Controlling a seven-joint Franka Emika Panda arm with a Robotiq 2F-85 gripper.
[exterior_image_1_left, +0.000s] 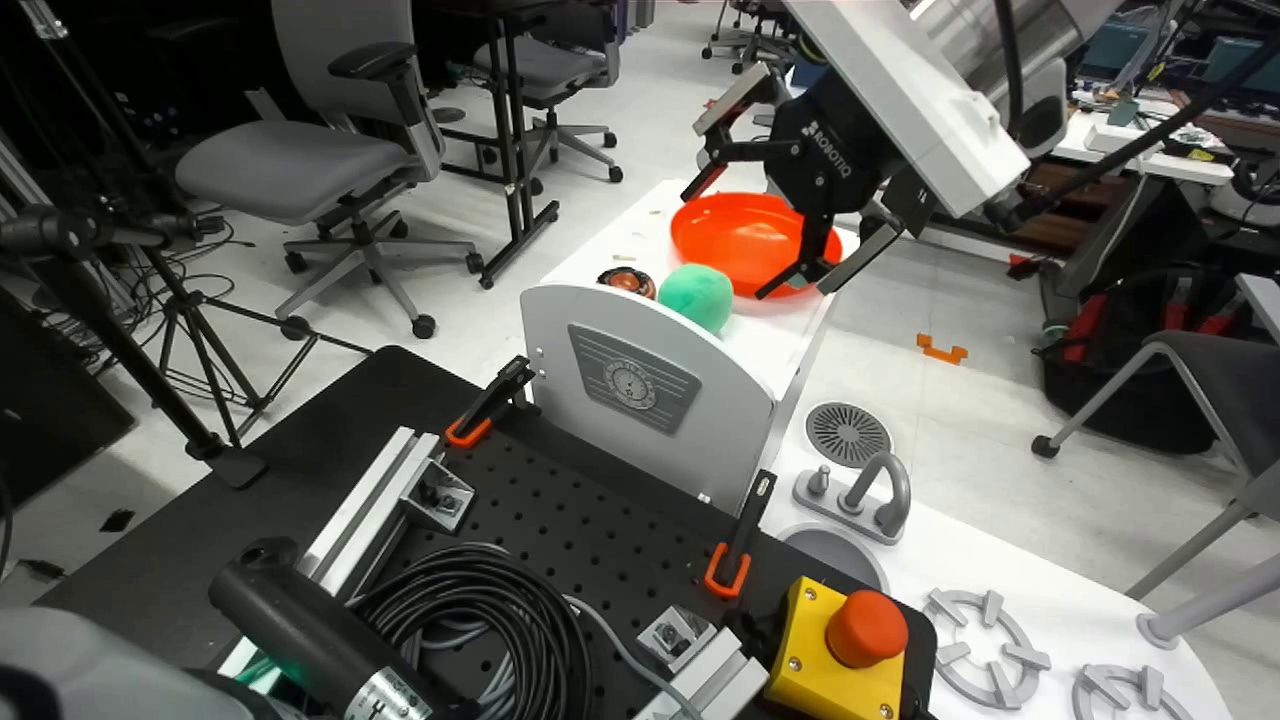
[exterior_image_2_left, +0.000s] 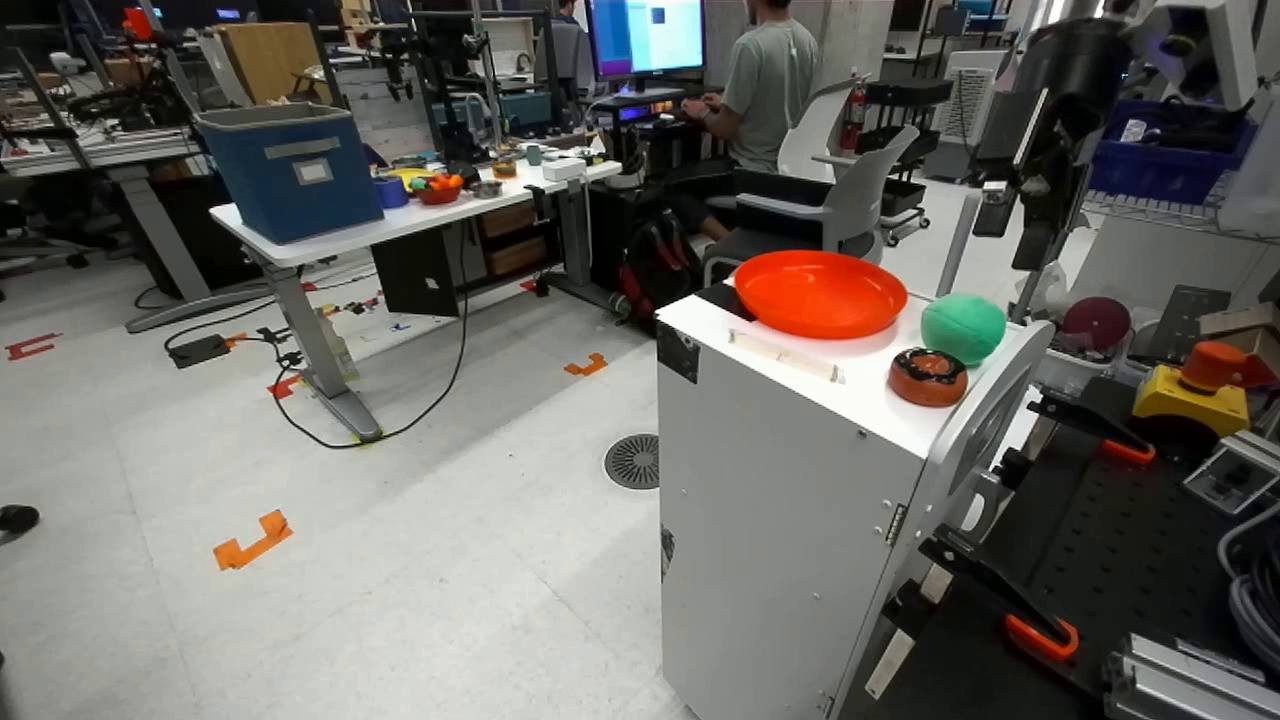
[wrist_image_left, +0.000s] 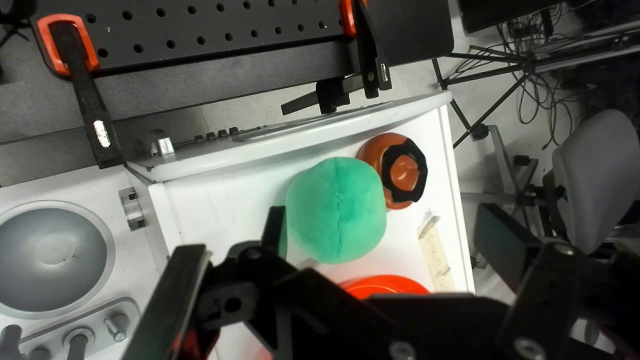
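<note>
My gripper is open above the white cabinet top, nothing between its fingers. In the wrist view its fingers stand wide apart, with the green plush ball lying ahead of them, nearer the left finger. On the cabinet top the ball rests close to the curved end panel. Touching or almost touching it is a brown round object with a black ring. A red-orange plate lies on the far side of the ball; in the wrist view the gripper's linkage hides most of it.
The grey curved panel rises along one side of the cabinet top. Two black clamps with orange ends grip the black table beyond it. A strip of tape is stuck near the cabinet edge. A small sink and tap stand beside the cabinet.
</note>
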